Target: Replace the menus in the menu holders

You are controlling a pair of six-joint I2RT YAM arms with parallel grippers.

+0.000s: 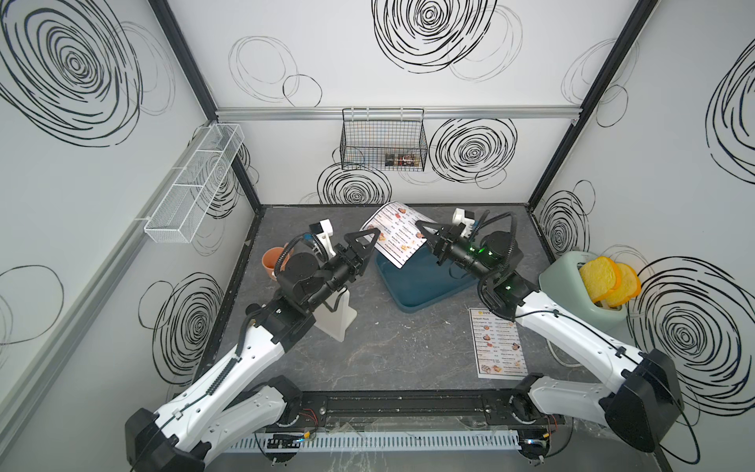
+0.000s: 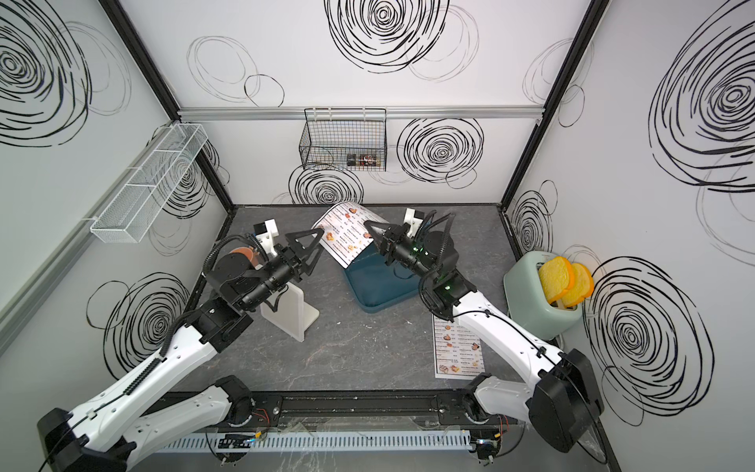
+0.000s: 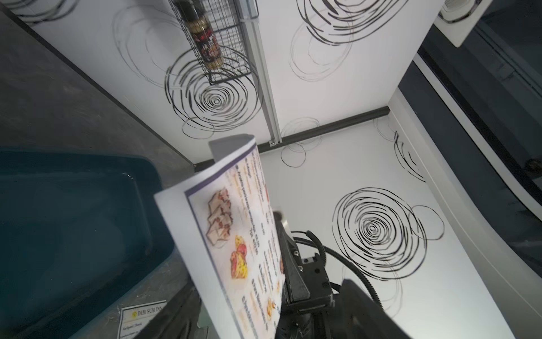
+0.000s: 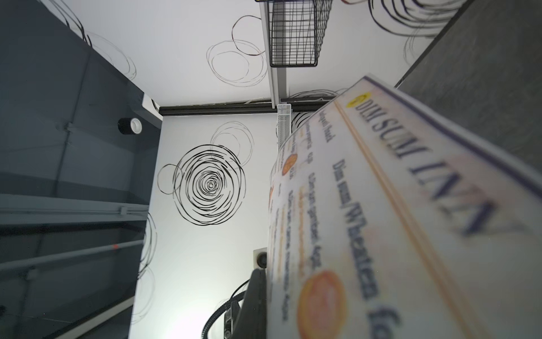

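Observation:
A curved menu sheet [image 1: 397, 232] is held up above the blue tray [image 1: 417, 287] by my right gripper [image 1: 421, 225], shut on its right edge; its printed face fills much of the right wrist view [image 4: 395, 226]. My left gripper [image 1: 371, 236] stands open just left of the sheet, which rises in front of its blurred fingers in the left wrist view. A second menu [image 1: 497, 346] lies flat at the front right of the table. A white menu holder [image 1: 338, 322] stands below my left arm, partly hidden.
An orange cup [image 1: 273, 258] is at the back left, behind my left arm. A pale green toaster [image 1: 562, 291] with yellow slices sits at the right. Wire baskets [image 1: 383, 137] hang on the walls. The front middle of the table is bare.

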